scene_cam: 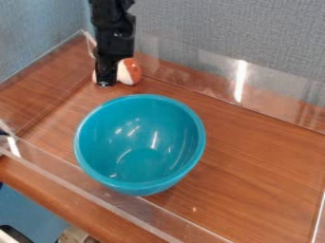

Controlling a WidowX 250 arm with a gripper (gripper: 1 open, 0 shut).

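Observation:
My black gripper (105, 78) reaches down at the back left of the wooden surface, at a small orange-and-white object (128, 71) that shows on both sides of its fingertips. The gripper looks shut; nothing shows clearly between its fingers, though the tips are dark and small. In front of them, toward the centre, stands an empty teal bowl (140, 147).
The wooden surface (248, 166) is clear to the right of the bowl. Clear plastic walls run along the back and front edges, with grey textured panels behind and to the left.

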